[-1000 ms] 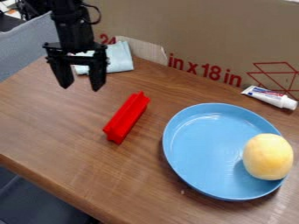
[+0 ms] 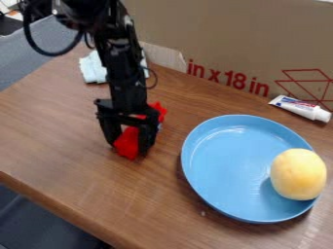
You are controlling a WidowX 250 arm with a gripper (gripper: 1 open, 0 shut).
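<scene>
My black gripper (image 2: 128, 136) is lowered over a long red object (image 2: 152, 115) lying on the wooden table, its open fingers around the object's lower part and largely hiding it. To their right is a light blue plate (image 2: 221, 170) with a round pale yellow object (image 2: 298, 175) on its right side.
A toothpaste tube (image 2: 299, 107) lies at the back right, before a cardboard box (image 2: 228, 39). A folded pale cloth (image 2: 92, 67) is behind the arm. The table's left part (image 2: 53, 136) is clear, with its front edge at lower left.
My gripper has come down and to the right from above the table at the back left onto the red object. The other things have not visibly moved.
</scene>
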